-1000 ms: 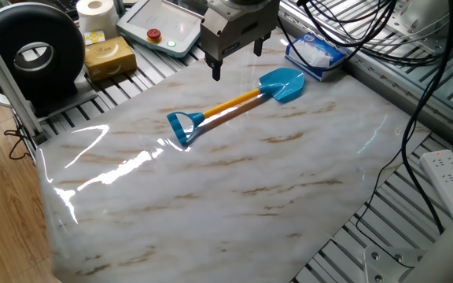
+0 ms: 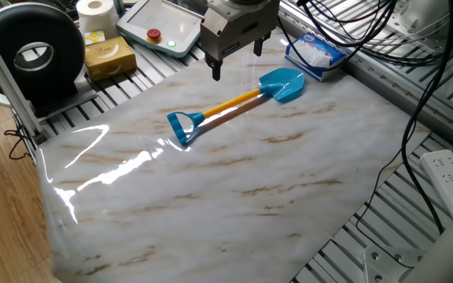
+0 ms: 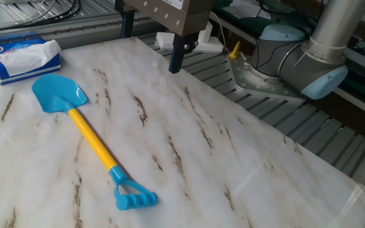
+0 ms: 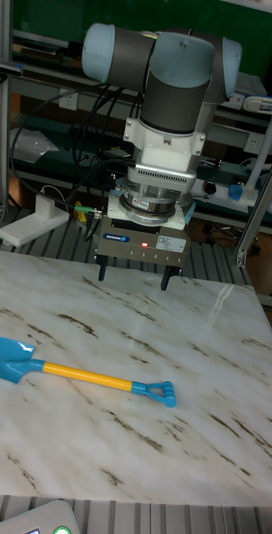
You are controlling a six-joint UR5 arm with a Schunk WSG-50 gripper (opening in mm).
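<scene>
A toy shovel with a blue blade, a yellow shaft [image 2: 233, 104] and a blue D-shaped handle lies flat on the marbled table sheet [image 2: 211, 204]. In the second exterior view its shaft [image 3: 92, 138] runs from the blade at upper left down to the handle. My gripper [image 2: 237, 64] hangs above the table at the back, fingers wide apart and pointing down, with nothing between them. The third exterior view shows the gripper [image 4: 133, 278] beyond the shovel [image 4: 88, 377], clear of it. In the second exterior view, too, an open space separates the gripper [image 3: 151, 54] from the shovel.
A blue tissue pack [image 2: 314, 56] sits near the blade at the table's back edge. Along the left back stand a yellow box [image 2: 110, 59], a black spool [image 2: 30, 55] and a control pendant [image 2: 160, 27]. Black cables [image 2: 415, 118] hang at right. The front of the sheet is bare.
My gripper and the shovel have not moved. Only a faint glint on the right side of the sheet has faded.
</scene>
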